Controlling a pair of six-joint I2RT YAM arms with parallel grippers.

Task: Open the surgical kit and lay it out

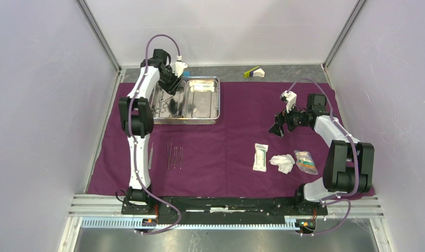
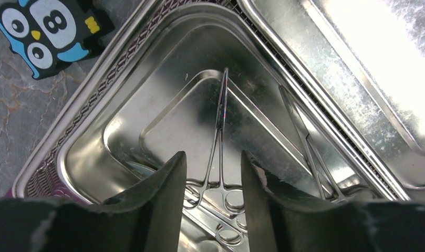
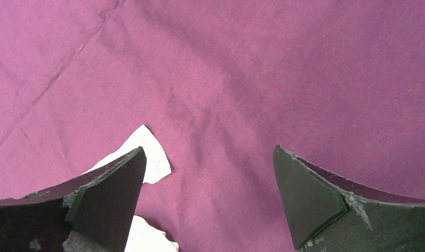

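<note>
My left gripper is open over the left compartment of the steel tray (image 1: 217, 100), at the back left. In the left wrist view a long clamp (image 2: 220, 136) lies between and beyond the fingers, with scissors (image 2: 308, 147) to the right and more ringed instruments partly hidden below. Several thin instruments (image 1: 175, 157) lie in a row on the purple cloth (image 1: 231, 136). My right gripper (image 1: 276, 131) hangs open over the cloth at the right, nothing between its fingers. A white packet (image 1: 260, 157), white gauze (image 1: 282, 163) and a bagged item (image 1: 306, 163) lie below it.
The tray's right compartment (image 1: 201, 100) looks empty. The middle of the cloth is clear. An owl-printed object (image 2: 52, 37) sits on the grey surface beside the tray. A green and white object (image 1: 255, 72) lies at the back.
</note>
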